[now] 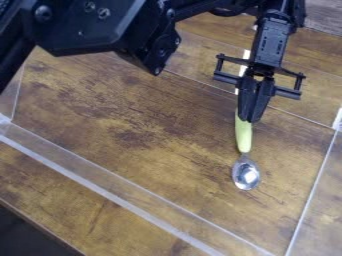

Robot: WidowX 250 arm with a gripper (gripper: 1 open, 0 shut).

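My black gripper [251, 108] points down at the upper right of the camera view, over a spoon with a pale yellow-green handle [243, 136] and a shiny metal bowl [246, 174]. The fingertips are at the handle, covering part of it; the bowl points toward the front. Whether the fingers are closed on the handle or only above it I cannot tell.
The wooden tabletop [120, 140] is bare to the left and front. Clear strips run along the lower left and right, and a dark area lies beyond the table's edge at the lower left. The arm spans the top of the view.
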